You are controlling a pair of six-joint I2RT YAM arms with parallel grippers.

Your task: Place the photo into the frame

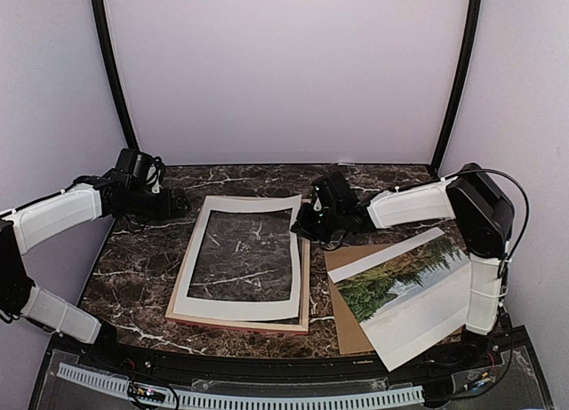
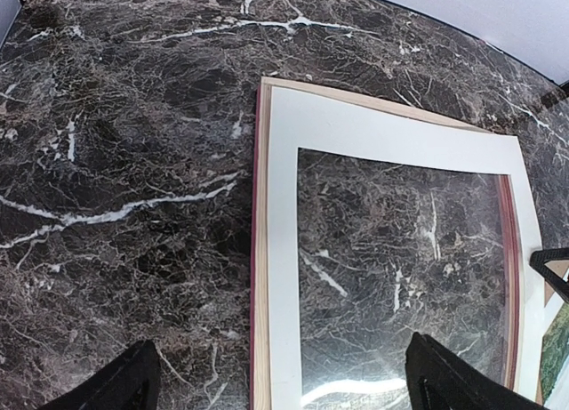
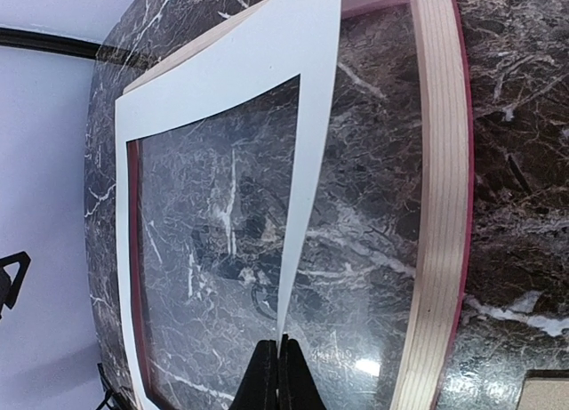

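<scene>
The wooden frame point(image 1: 304, 312) lies on the marble table with a clear pane and a white mat point(image 1: 240, 308) over it. My right gripper is shut at the mat's right strip, whose narrow end runs to its fingertips; whether it grips that strip I cannot tell. My left gripper hangs open, left of the frame, with nothing between its fingers. The landscape photo point(image 1: 391, 277), with white paper borders, lies at the right on a brown board point(image 1: 354, 337).
The marble table point(image 1: 133, 277) is clear to the left of the frame and behind it. Walls surround the back and both sides, and a dark rail runs along the front edge.
</scene>
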